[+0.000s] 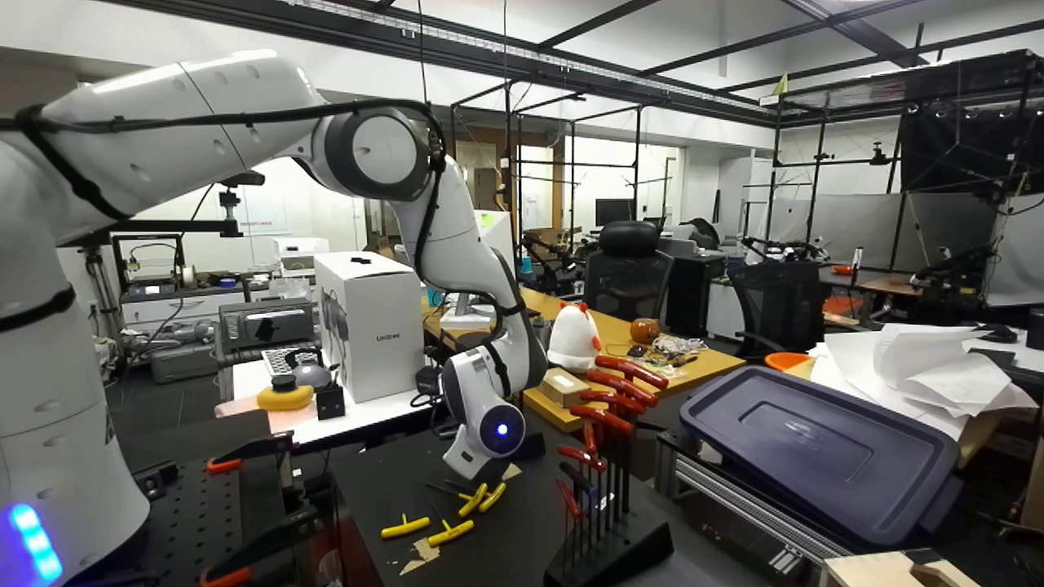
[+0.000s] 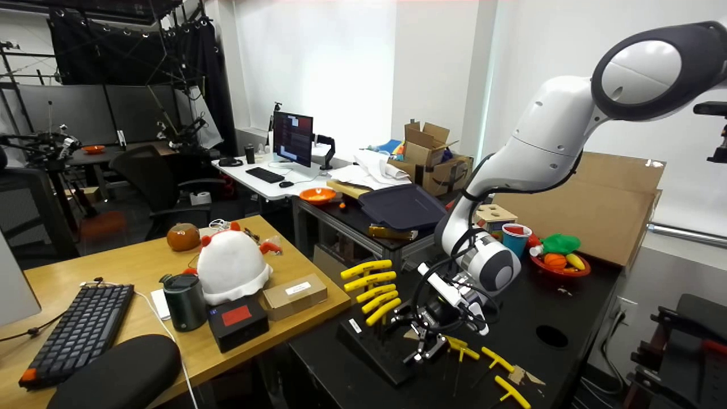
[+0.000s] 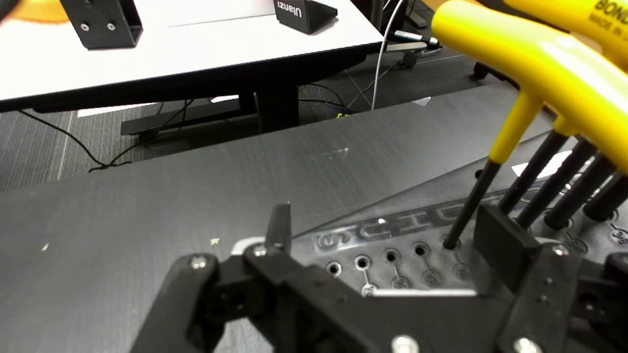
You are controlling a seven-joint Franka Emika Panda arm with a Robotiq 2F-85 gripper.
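My gripper stands open in the wrist view, its two black fingers wide apart and nothing clamped between them. Beyond them lies the black tool stand [image 3: 353,244] with a row of holes, several of them empty at its left end. A yellow T-handle hex key [image 3: 536,53] stands in the stand close to the right finger, its shaft seen just inside that finger. More yellow keys stand behind it. In exterior view 2 the gripper [image 2: 423,344] is low beside the yellow-handled stand [image 2: 368,347]. The arm hides the gripper in exterior view 1.
Several loose yellow hex keys [image 2: 511,392] lie on the black table. A second stand holds red-handled keys [image 1: 612,421] near the table's front. A red bowl [image 2: 560,269] with toy food and a blue cup [image 2: 515,238] sit behind the arm.
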